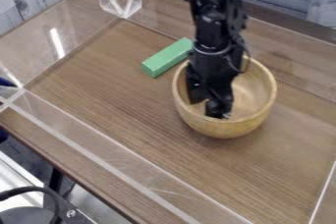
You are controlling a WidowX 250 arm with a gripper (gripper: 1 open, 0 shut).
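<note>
A black robot arm with gripper [210,88] reaches down from the top centre into a tan round bowl [230,125] right of the middle of the wooden table [92,140]. The fingertips are low at the bowl's left interior; whether they touch it is unclear. The gripper looks open, with no object visible between its fingers, though its lower part is dark and partly hidden by the rim.
A green block [165,57] lies just left of the arm, above the bowl. A white wire-like object [120,0] stands at the back left. Black cables lie at the lower left corner. The table's left and front areas are clear.
</note>
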